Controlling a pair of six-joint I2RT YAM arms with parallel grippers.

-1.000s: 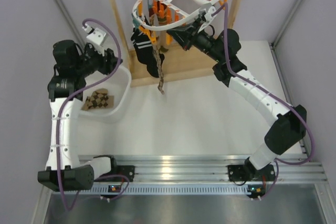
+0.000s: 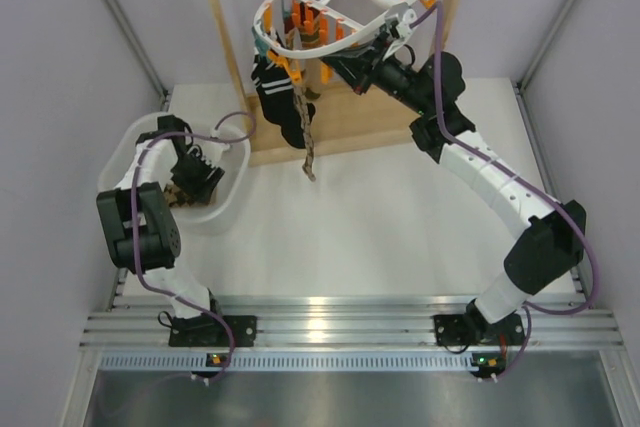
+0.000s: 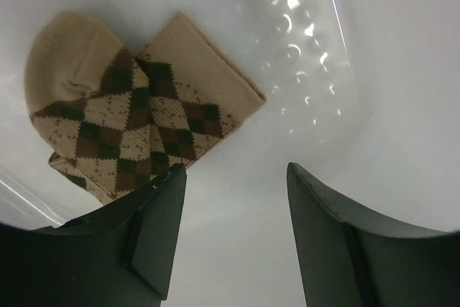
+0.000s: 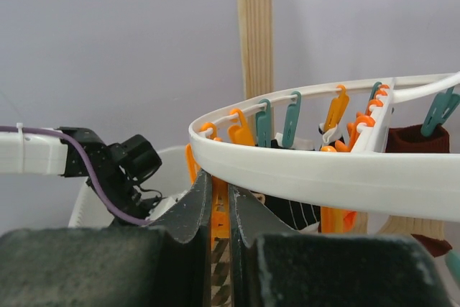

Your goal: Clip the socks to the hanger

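Note:
Inside the white bin [image 2: 228, 197], a folded brown-and-green argyle sock [image 3: 118, 131] lies on the floor. My left gripper is open low over the bin, nothing between its fingers, the sock ahead and to the left of them. The left arm hides much of that sock from above. On the white round hanger [image 2: 325, 50], an argyle sock [image 2: 303, 117] dangles below the near-left rim. There my right gripper is shut on an orange clip [image 4: 220, 222]; the argyle fabric hangs directly beneath it.
Black striped socks [image 2: 275, 97] hang beside the argyle one, and a dark red sock [image 4: 417, 140] is farther round the hanger. Several orange and teal clips line the rim. A wooden frame [image 2: 222, 22] supports it. The white table [image 2: 400, 217] is clear at centre.
The left arm has lowered into the bin. My right gripper stays almost still at the clip.

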